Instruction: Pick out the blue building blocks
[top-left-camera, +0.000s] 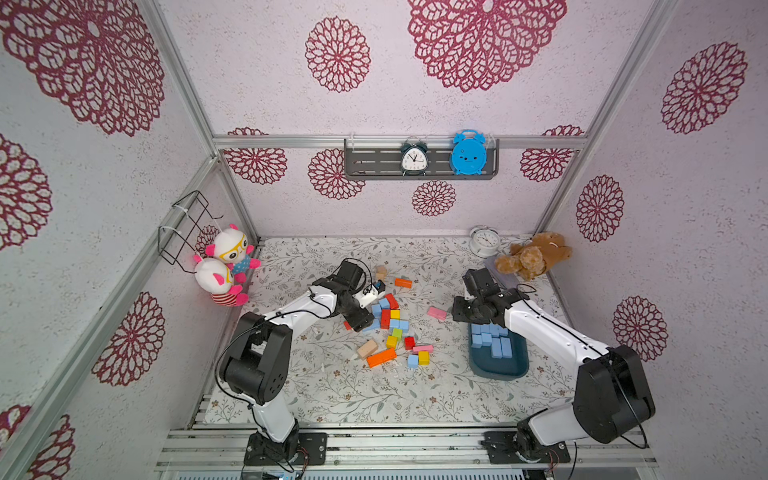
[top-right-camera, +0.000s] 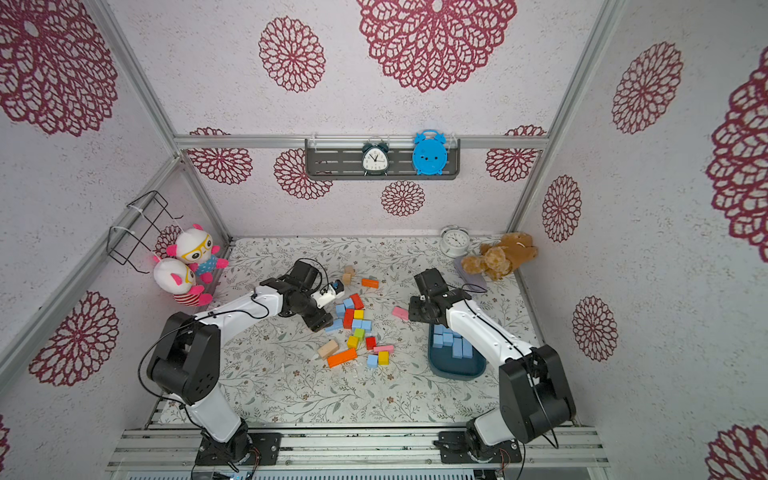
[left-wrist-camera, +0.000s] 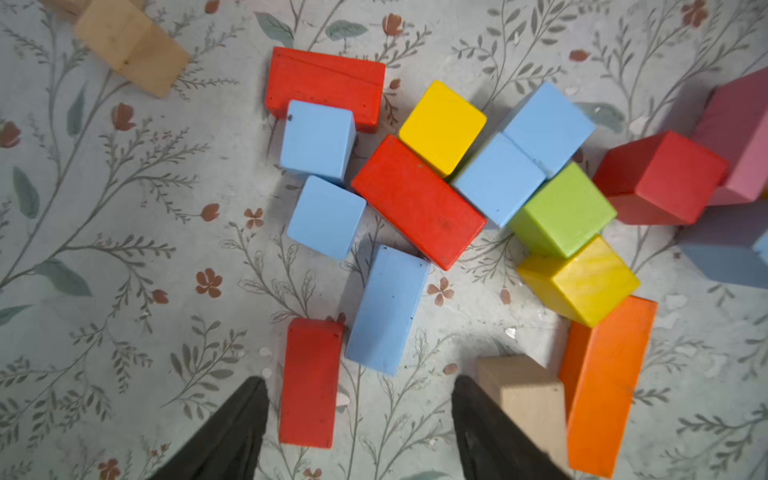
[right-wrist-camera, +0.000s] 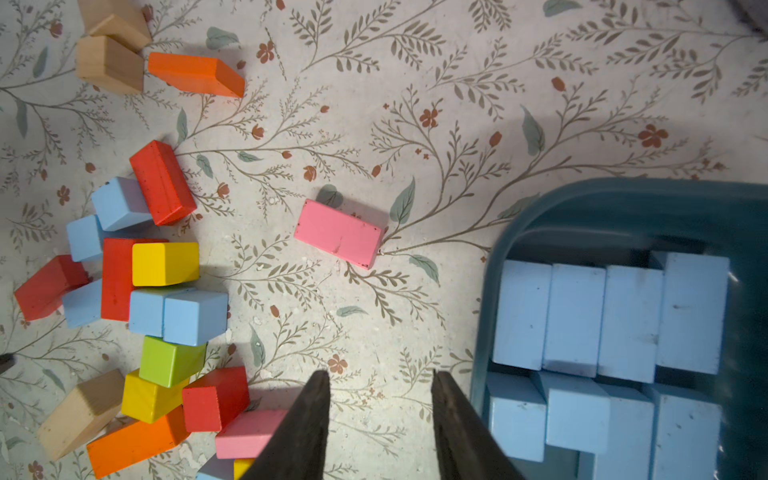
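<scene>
My left gripper is open above the block pile, its fingers either side of a flat blue block (left-wrist-camera: 386, 308) and a red block (left-wrist-camera: 310, 382) lying lower down. Several blue cubes (left-wrist-camera: 325, 214) sit among red, yellow and green blocks in the left wrist view. My right gripper is open and empty at the left rim of a dark teal tray (right-wrist-camera: 500, 240). The tray holds several blue blocks (right-wrist-camera: 626, 320).
A pink block (right-wrist-camera: 337, 232) lies alone between pile and tray. Wooden and orange blocks (right-wrist-camera: 196, 73) lie behind the pile. Plush toys (top-left-camera: 534, 254) and a white clock (top-left-camera: 485, 240) stand at the back right.
</scene>
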